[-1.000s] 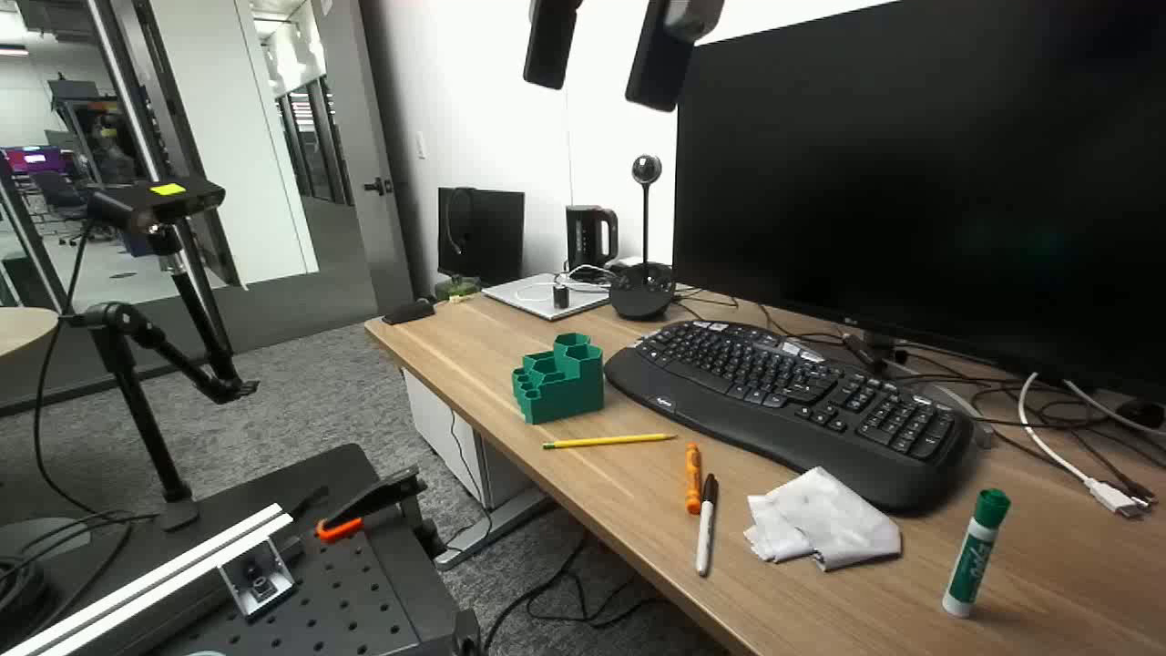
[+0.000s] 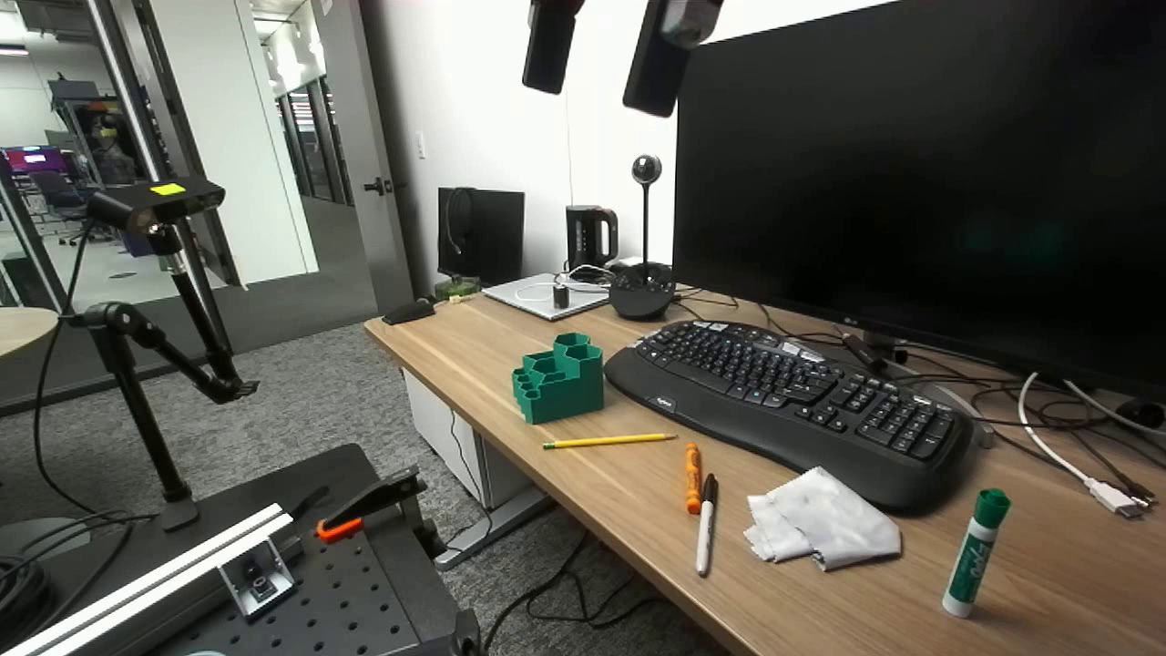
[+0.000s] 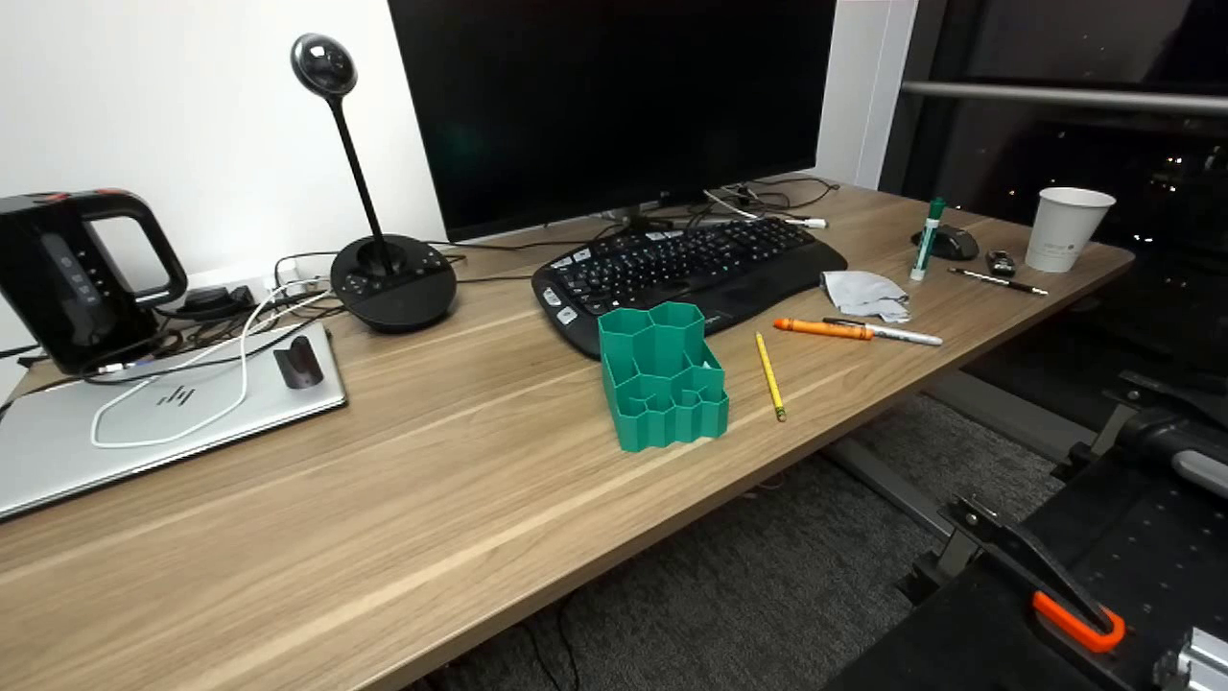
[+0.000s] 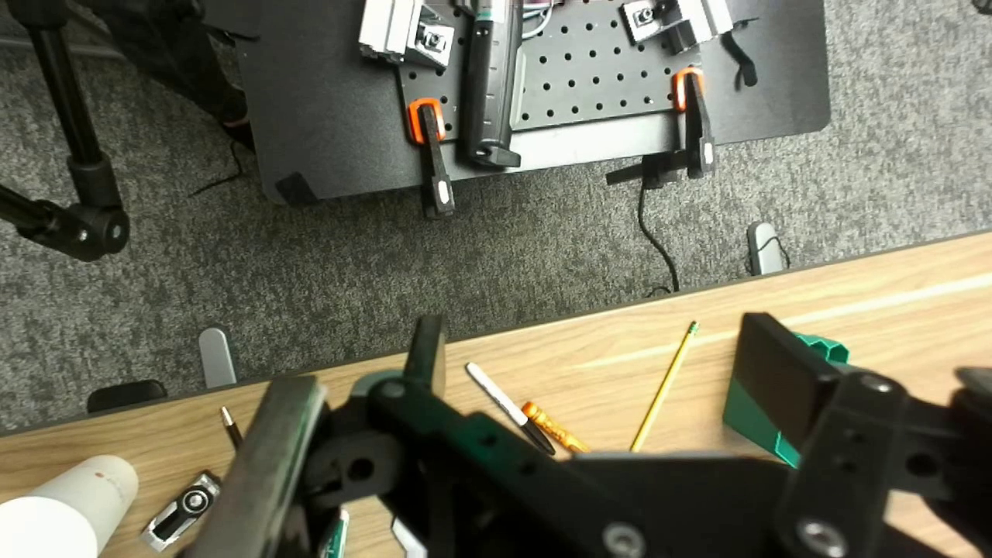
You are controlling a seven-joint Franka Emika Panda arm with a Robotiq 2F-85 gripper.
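High above the desk, my gripper (image 2: 598,97) stands open, its two dark fingers wide apart with only air between them. A green honeycomb organizer (image 3: 664,386) rests upright on the desk, its visible cells empty of pens. Beside it lies a yellow pencil (image 2: 608,441). An orange marker (image 2: 693,477) and a white pen with a black cap (image 2: 707,527) lie close together. To their right is a crumpled grey-white cloth (image 2: 825,519). A green-capped marker (image 2: 976,554) stands on end. The wrist view looks down on pencil, pen and organizer, partly covered by the gripper.
A black keyboard (image 3: 691,273) lies before the large monitor (image 2: 918,197). A paper cup (image 3: 1067,230), a mouse (image 3: 947,242) and a thin dark pen (image 3: 998,281) occupy the far end. A laptop (image 3: 69,432) and kettle (image 3: 86,282) stand opposite. Bare desk lies left of the organizer.
My gripper has shifted very slightly downward in exterior view 1 and remains open. The objects on the desk lie where they were.
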